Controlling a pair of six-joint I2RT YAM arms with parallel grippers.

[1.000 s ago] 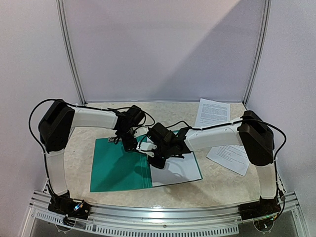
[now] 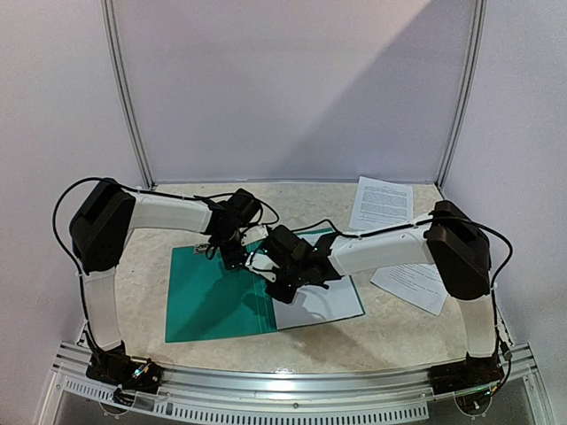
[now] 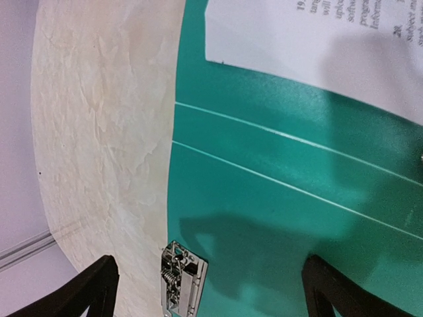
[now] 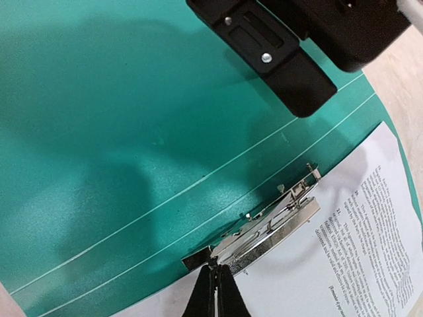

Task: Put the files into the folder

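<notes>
The green folder (image 2: 210, 301) lies open on the table, with a printed sheet (image 2: 321, 304) on its right half. In the right wrist view a metal clip (image 4: 268, 231) stands along the fold side of that sheet (image 4: 350, 257). My right gripper is shut, its tips against the near end of the clip; whether any thin metal sits between them is hidden. My left gripper stands open over the folder's left half, holding nothing. Another metal clip (image 3: 181, 281) on the folder's far edge shows between its fingers in that view.
Two more printed sheets lie at the right: one paper (image 2: 381, 204) at the back, another paper (image 2: 415, 285) nearer, partly under the right arm. Both grippers are close together over the folder's middle. Bare table (image 2: 257, 356) shows in front of the folder.
The folder has shifted very slightly to the right, its left edge and fold included. Both arms look nearly still, and the loose sheets at the right have not moved.
</notes>
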